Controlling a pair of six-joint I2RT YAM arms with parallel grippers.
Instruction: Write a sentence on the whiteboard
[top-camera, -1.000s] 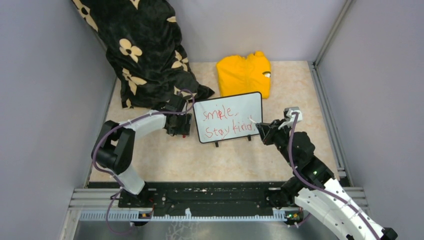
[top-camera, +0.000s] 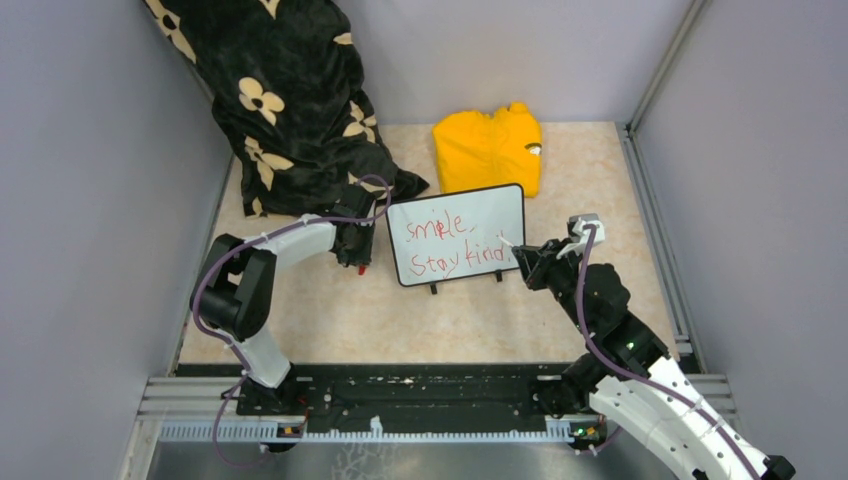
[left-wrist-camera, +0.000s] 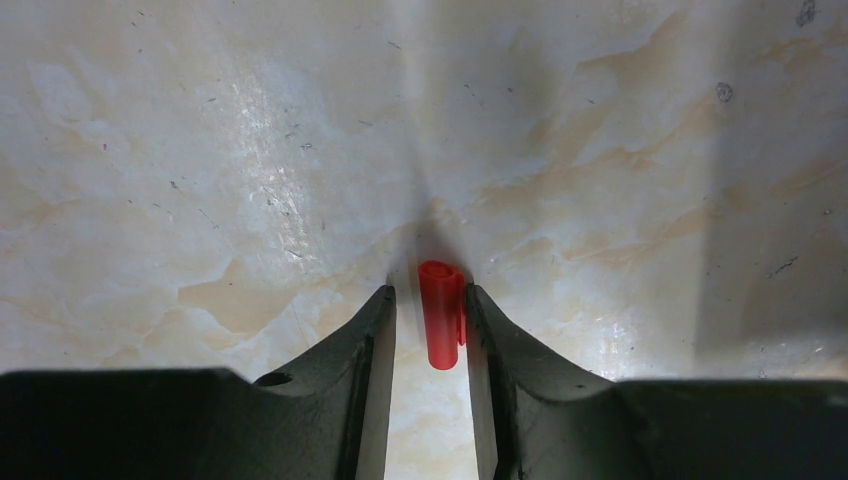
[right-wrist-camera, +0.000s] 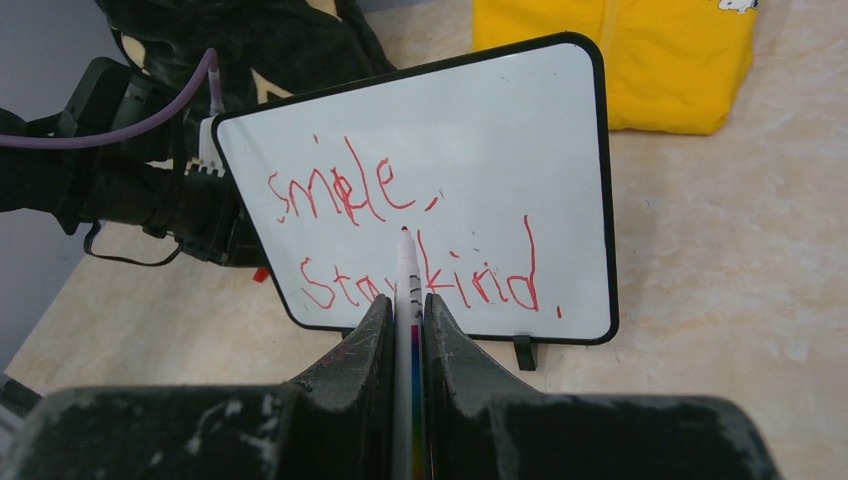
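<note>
A red cap (left-wrist-camera: 437, 325) is on the tabletop in the left wrist view, between the fingertips of my left gripper, which is part open. Its right finger (left-wrist-camera: 478, 335) is against or very near the cap, while a gap shows on the other side. In the right wrist view, my right gripper is shut on a white marker (right-wrist-camera: 407, 270) with a red tip pointing up. The whiteboard (top-camera: 487, 212) bears red handwriting reading roughly "Smile, Stay kind", with a dot after the last word.
Behind the board lies a yellow cloth item (top-camera: 487, 150). A dark flowered blanket (top-camera: 300, 90) drapes over the back left, close to the left arm. Bare tabletop (top-camera: 460, 330) spreads in front of the board.
The left gripper's fingers have drawn closer together, and the red cap has shifted slightly left. The right arm, marker and board stand as before.
</note>
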